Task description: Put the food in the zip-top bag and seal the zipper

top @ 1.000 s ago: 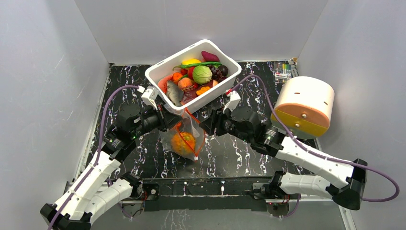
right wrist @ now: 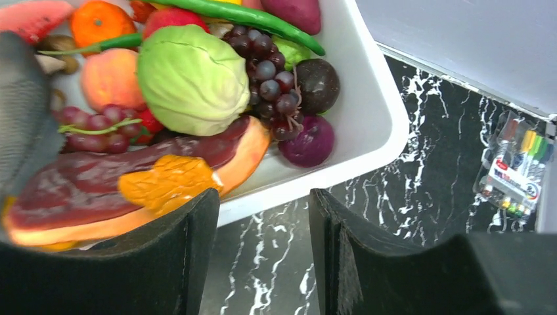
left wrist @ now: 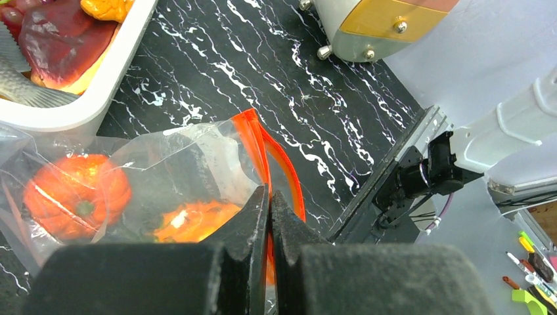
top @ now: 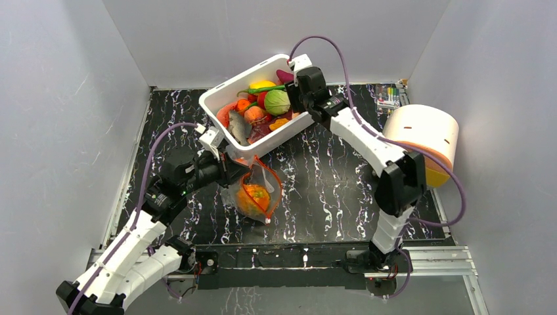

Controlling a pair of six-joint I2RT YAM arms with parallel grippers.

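A clear zip top bag [top: 266, 205] with an orange edge lies in front of the white bin, two orange food pieces inside. One of these is a pumpkin-like piece [left wrist: 77, 197]. My left gripper is shut on the bag's orange zipper edge [left wrist: 253, 141], which runs between its fingertips. The white bin [top: 226, 88] holds toy food, among it a green cabbage [right wrist: 194, 82], dark grapes [right wrist: 266, 82], a purple onion [right wrist: 307, 141] and an orange lump [right wrist: 167, 184]. Over the bin's right side hovers my right gripper, open, nothing between its fingers.
A cream and orange rounded container [top: 420, 141] stands at the right. Behind it lies a pack of markers [right wrist: 515, 167]. Bare black marbled table [top: 315, 197] stretches between the bag and that container.
My right gripper has moved away from beside the bag, up and back to the bin's right side. The left arm and the bag have barely moved.
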